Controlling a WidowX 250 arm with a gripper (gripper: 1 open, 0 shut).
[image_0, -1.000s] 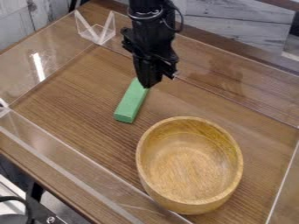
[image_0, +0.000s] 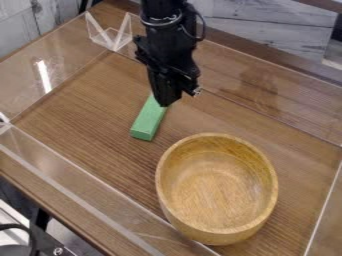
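Note:
My black gripper (image_0: 166, 98) hangs over the upper middle of the wooden table, shut, with nothing visible between its fingers. A green block (image_0: 147, 122) lies flat on the table just below and left of the fingertips, its upper end close to the gripper. A round yellow bowl (image_0: 215, 220) sits at the lower right, apart from both.
The wooden table (image_0: 67, 110) is clear to the left and at the right behind the bowl. Transparent plastic brackets stand at the back left and left edge. A pale wooden wall runs along the back. A black cable lies at the lower left.
The gripper has shifted very slightly since a second ago. The green block and bowl have not moved.

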